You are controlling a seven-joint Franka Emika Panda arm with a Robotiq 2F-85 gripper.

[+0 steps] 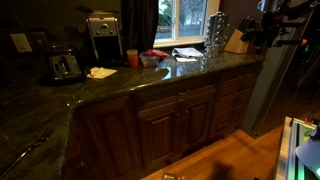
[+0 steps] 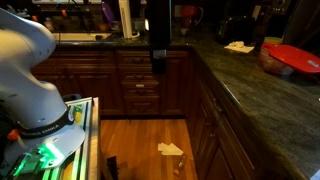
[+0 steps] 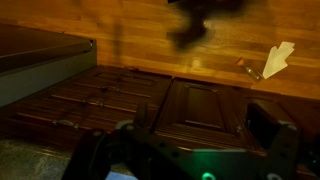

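High above the floor, my gripper stands open along the bottom of the wrist view, its dark fingers (image 3: 262,122) wide apart. Nothing shows between them, though the picture is dark there. In exterior view 1 the gripper (image 1: 265,38) hangs at the upper right, clear of the counter. A pale, flat piece like paper or cloth (image 2: 170,149) lies on the wooden floor, with a small brownish object (image 2: 181,162) beside it. The wrist view has the pale piece (image 3: 278,59) and the small object (image 3: 250,69) toward the upper right, both well away from my fingers.
Along the counter (image 1: 110,88) stand a toaster (image 1: 64,66), a coffee machine (image 1: 106,38), a red cup (image 1: 133,59) and a knife block (image 1: 238,41). A red lid (image 2: 296,56) covers a bowl at the right. Cabinets border the floor (image 2: 140,135), which is mostly clear.
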